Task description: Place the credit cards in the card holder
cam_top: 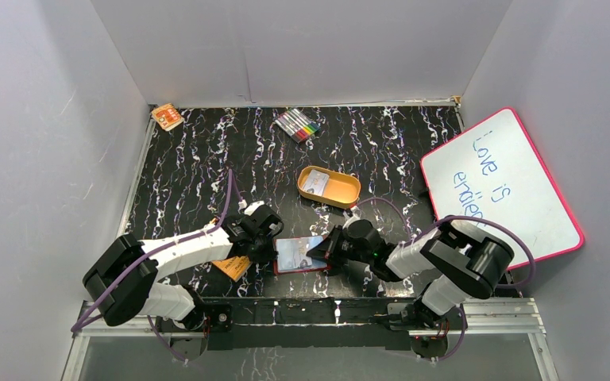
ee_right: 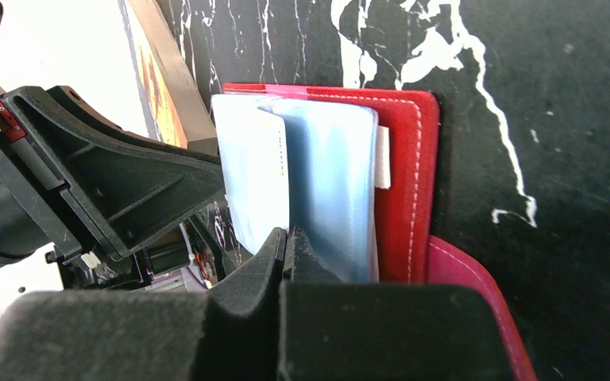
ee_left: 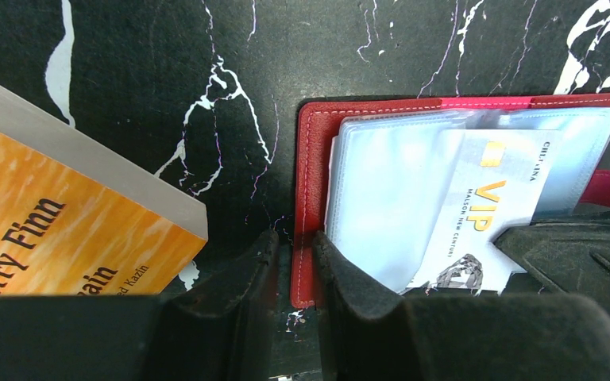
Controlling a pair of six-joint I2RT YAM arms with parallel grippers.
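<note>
The red card holder with clear sleeves lies open at the front centre, between my grippers. A white VIP card lies at the sleeves, seen in the left wrist view. My left gripper is at the holder's left edge, fingertips slightly apart; whether anything is between them is unclear. My right gripper is shut on the card's edge at the sleeve, as seen in the right wrist view. An orange tray behind the holder holds more cards.
An orange book lies under my left arm. Markers and a small orange packet are at the back. A whiteboard stands at the right. The back of the table is mostly clear.
</note>
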